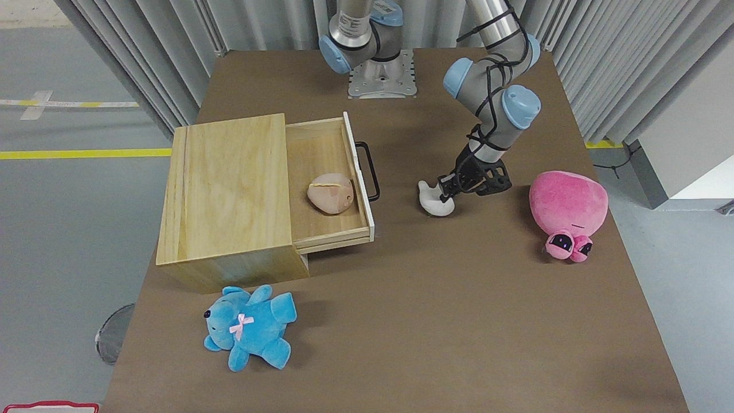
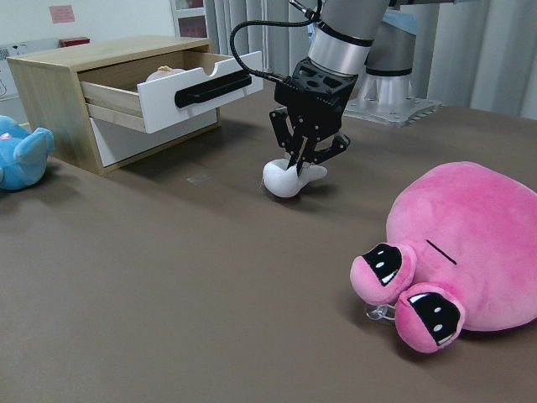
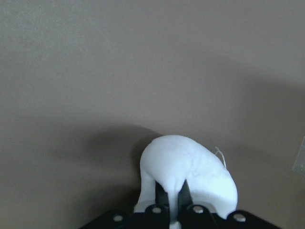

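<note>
A white soft toy (image 1: 431, 199) sits low on the brown table between the cabinet and the pink plush, also seen in the left view (image 2: 284, 178). My black gripper (image 2: 294, 156) is shut on it; in the wrist view the white fabric (image 3: 209, 186) is pinched between the fingers. A wooden cabinet (image 1: 223, 186) has its drawer open, with a beige plush (image 1: 331, 193) inside.
A blue bear (image 1: 256, 327) lies in front of the cabinet. A pink plush (image 1: 568, 206) lies near the right edge. The drawer's black handle (image 1: 372, 172) faces my arm. The front middle of the table is clear.
</note>
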